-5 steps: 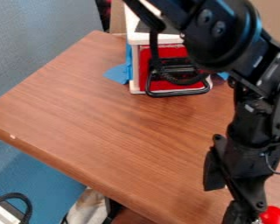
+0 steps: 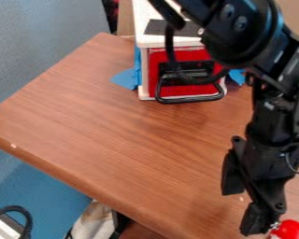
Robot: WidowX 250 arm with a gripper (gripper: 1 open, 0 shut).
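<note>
My black gripper [image 2: 254, 196] hangs at the lower right, low over the wooden table [image 2: 102, 131], at the end of the dark arm that comes down from the top right. A red object [image 2: 291, 231] with a small white mark sits at the bottom right edge, just beside the gripper's lower end, partly out of frame. Whether the fingers are open or shut, or touch the red object, is hard to tell.
A red and white device [image 2: 181, 87] with a black handle stands at the back on blue material [image 2: 127, 77]. The table's middle and left are clear. A blue-grey floor lies past its left edge.
The arm and gripper have shifted slightly, with the gripper a little higher at the bottom right, and more of the red object shows.
</note>
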